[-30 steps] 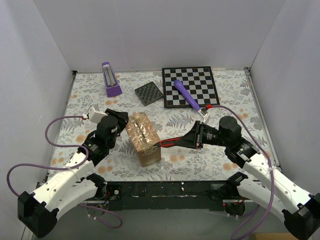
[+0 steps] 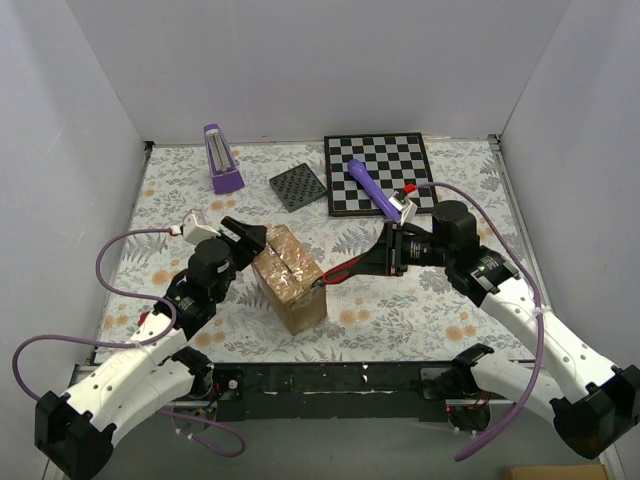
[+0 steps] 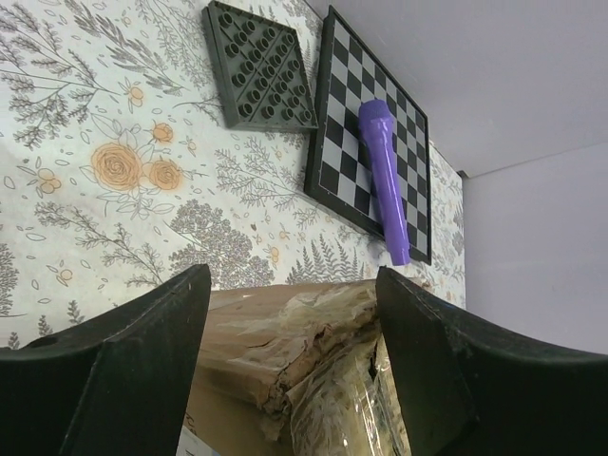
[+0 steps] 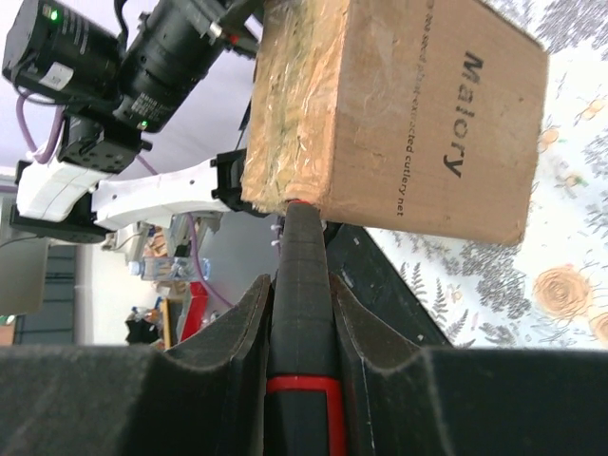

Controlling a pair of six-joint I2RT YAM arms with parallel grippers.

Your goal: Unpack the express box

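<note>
The taped cardboard box [image 2: 290, 275] stands on the table between my arms; its top is covered in shiny brown tape, with a slit-like dark line along it. At its far left edge is my left gripper [image 2: 258, 236]; in the left wrist view its fingers [image 3: 152, 351] are spread, the crumpled tape of the box [image 3: 285, 332] showing between them. My right gripper is shut on a black and red cutter [image 4: 304, 256]. The cutter's tip meets the taped edge of the box [image 4: 427, 123]; its blade is hidden.
A chessboard [image 2: 400, 150] lies at the back, a purple stick [image 2: 370, 184] across it. Beside it are a dark grey perforated block [image 2: 298, 187] and a purple holder [image 2: 226, 181]. The table's right front area is free.
The box has shifted slightly to the right. My left gripper has moved a little right with it, and the cutter in my right gripper has moved slightly right and away from the front edge.
</note>
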